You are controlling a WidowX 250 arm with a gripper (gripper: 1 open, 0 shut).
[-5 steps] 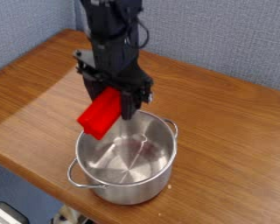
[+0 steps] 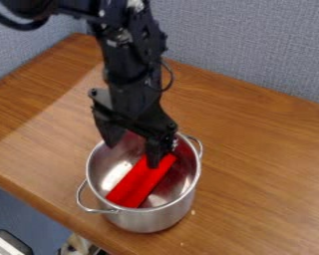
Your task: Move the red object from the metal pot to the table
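Observation:
The red object (image 2: 140, 186) lies inside the metal pot (image 2: 170, 216), slanting across its floor toward the back right. From above, my gripper (image 2: 133, 153) reaches down into the back of the pot. Its fingers (image 2: 157, 151) are spread apart with nothing gripped between them. The right finger is close to the far end of the red object and partly covers it; whether they touch I cannot tell.
Bare wooden table (image 2: 262, 149) lies to the right of the pot, with more free room to the left and behind. One pot handle (image 2: 89, 199) sticks out at the left, near the table's front-left edge.
The red object was in the gripper above the pot's left rim; now it lies in the pot. My gripper dropped the red object into the metal pot. The gripper has come down and holds nothing.

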